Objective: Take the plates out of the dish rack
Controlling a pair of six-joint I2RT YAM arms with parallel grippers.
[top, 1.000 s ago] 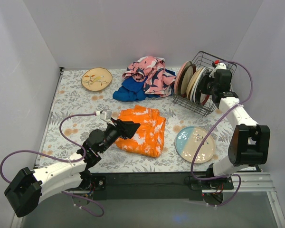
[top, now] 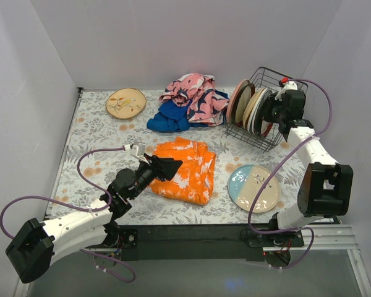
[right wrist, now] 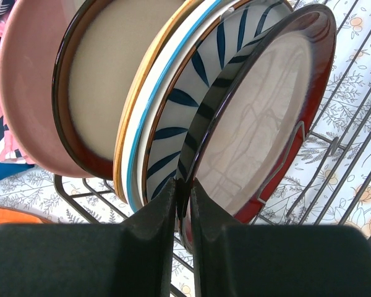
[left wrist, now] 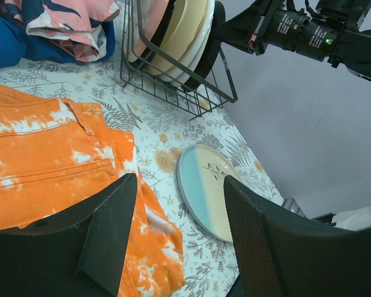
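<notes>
The wire dish rack [top: 255,141] stands at the back right with several plates upright in it. In the right wrist view these are a pink plate [right wrist: 34,86], a beige plate [right wrist: 117,68], a few pale ones, a leaf-patterned plate [right wrist: 173,133] and a dark brown-rimmed plate [right wrist: 260,117]. My right gripper is closed around the near rim of the brown-rimmed plate, one finger on each side. That plate still leans in the rack. My left gripper is open and empty, above the orange cloth [top: 185,176].
A blue-and-cream plate [top: 255,188] lies flat on the table at front right. Another yellowish plate [top: 125,103] lies at the back left. Pink-and-blue cloths [top: 188,105] are heaped beside the rack. Table surface is free at the left.
The right arm has shifted very slightly to the right at the rack. The left arm, the cloths and the plates on the table look unmoved.
</notes>
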